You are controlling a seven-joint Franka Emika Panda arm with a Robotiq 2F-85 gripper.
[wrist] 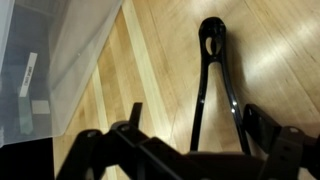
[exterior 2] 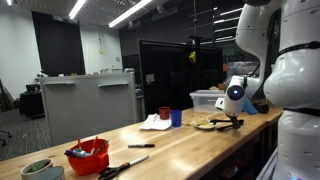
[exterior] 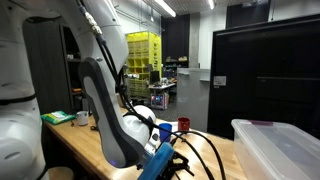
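In the wrist view a black tool [wrist: 210,70], like tongs or a looped handle, lies on the wooden table, a hole at its rounded end. From there two slim arms run down toward my gripper, which is open above the table. The tool's right arm passes close beside the right finger [wrist: 262,128]; whether they touch I cannot tell. The left finger [wrist: 130,122] stands apart from it, with bare wood between. The tool's lower end is hidden behind the gripper body. In the second exterior view, my gripper [exterior 2: 222,123] is low at the table's right part.
A clear plastic bin [wrist: 75,45] stands to the left in the wrist view. Farther along the table are a blue cup [exterior 2: 176,118], a red cup [exterior 2: 164,113], a white cloth [exterior 2: 155,123], a red basket [exterior 2: 88,157] and a black-handled tool [exterior 2: 115,171]. Bare wood lies between.
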